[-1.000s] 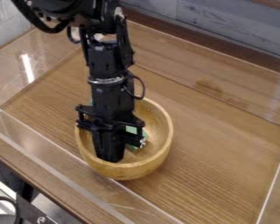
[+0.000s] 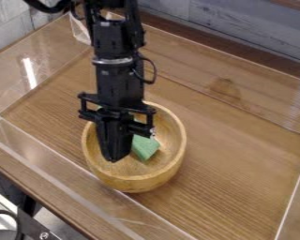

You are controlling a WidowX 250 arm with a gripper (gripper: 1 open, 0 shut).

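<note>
My black gripper (image 2: pixel 115 146) points down over the left part of a wooden bowl (image 2: pixel 156 176), its fingertips at or just inside the rim. The gripper is shut, with nothing seen between its fingers. A green block (image 2: pixel 145 147) lies in the bowl to the right of the fingers, partly hidden by them.
The wooden table (image 2: pixel 235 159) is clear to the right of and behind the bowl. Its front-left edge runs along the bottom left, and a pale grey wall (image 2: pixel 228 33) stands at the back. A clear object at the upper left is too small to tell.
The gripper has risen somewhat from lower in the bowl over the last second. The bowl and green block look about where they were.
</note>
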